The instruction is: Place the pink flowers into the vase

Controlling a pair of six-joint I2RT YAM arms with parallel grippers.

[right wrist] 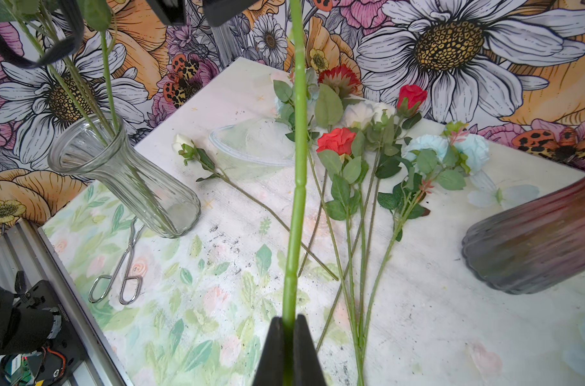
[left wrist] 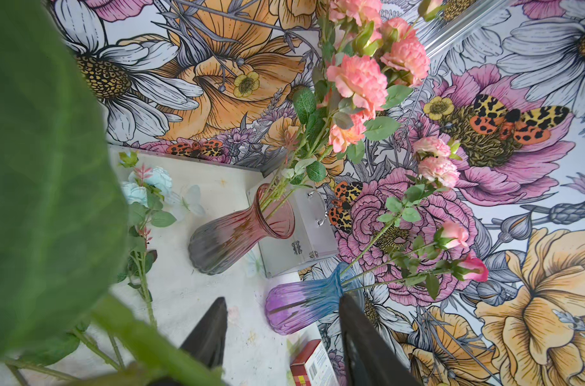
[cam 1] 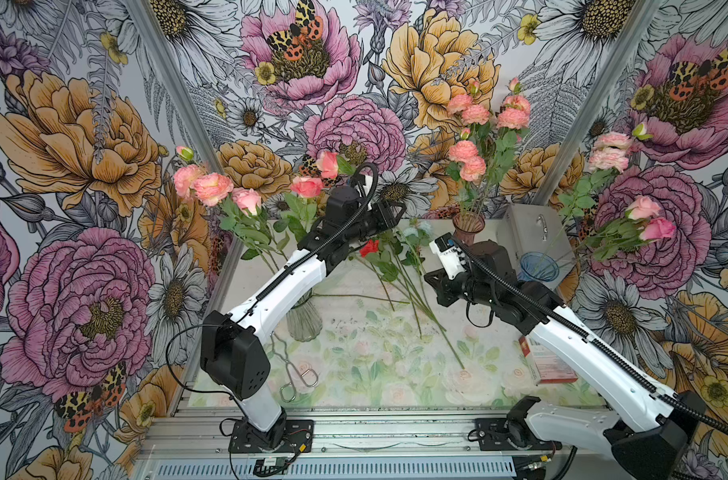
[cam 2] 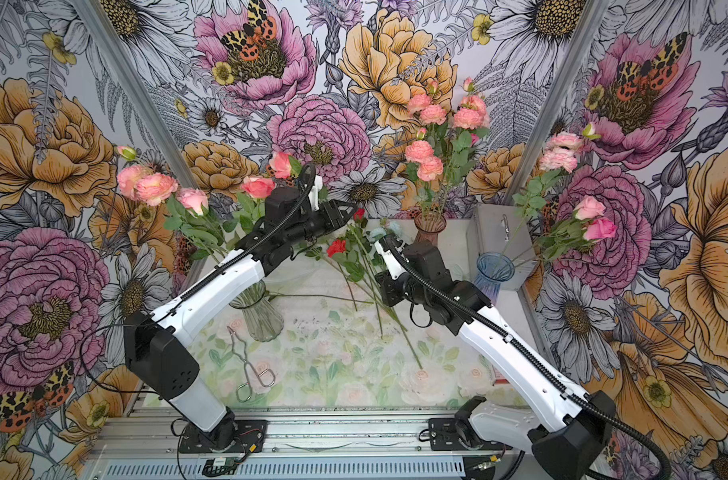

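In the right wrist view, my right gripper is shut on a green flower stem that rises upright past the top of the frame. A pink-coral bloom shows behind the left arm and seems to top this stem; the link is hidden. My left gripper has its fingers apart, with nothing seen between the tips. Close beside it, a large leaf and a blurred green stem cross the left of the left wrist view. The clear glass vase holds several stems, with pink flowers above it.
A reddish vase and a blue-purple vase hold other pink flowers at the right. Red, white and pale blue flowers lie mid-table. Scissors and a box lie near the front; the front middle is clear.
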